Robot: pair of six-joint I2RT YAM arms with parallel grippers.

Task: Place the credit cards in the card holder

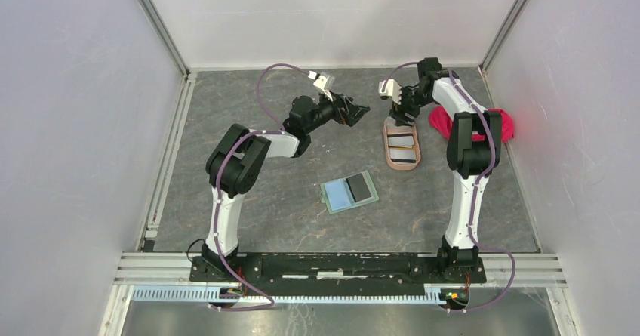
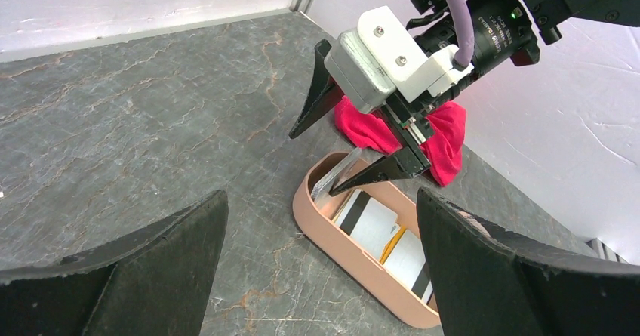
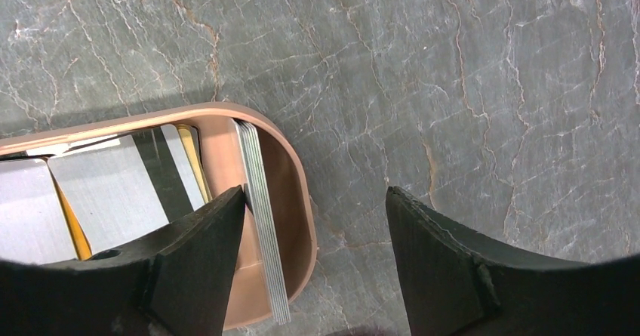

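Upright at the far end of the pink tray (image 3: 309,223) leans a thin stack of cards (image 3: 262,223). My right gripper straddles that end of the tray with its fingers apart. One of its fingers (image 2: 389,168) reaches inside the tray and appears to touch the cards; the other is outside the rim. More cards (image 3: 113,189), white with a black stripe, lie tilted in the tray. What looks like the card holder (image 1: 349,192), green-edged with blue and black panels, lies open at the front of the table. My left gripper (image 1: 356,114) hangs open and empty left of the tray.
A crumpled red cloth (image 1: 472,124) lies right of the tray, beside the right arm. Grey tabletop (image 1: 249,223) is clear on the left and around the holder. White walls (image 1: 332,19) bound the back and sides.
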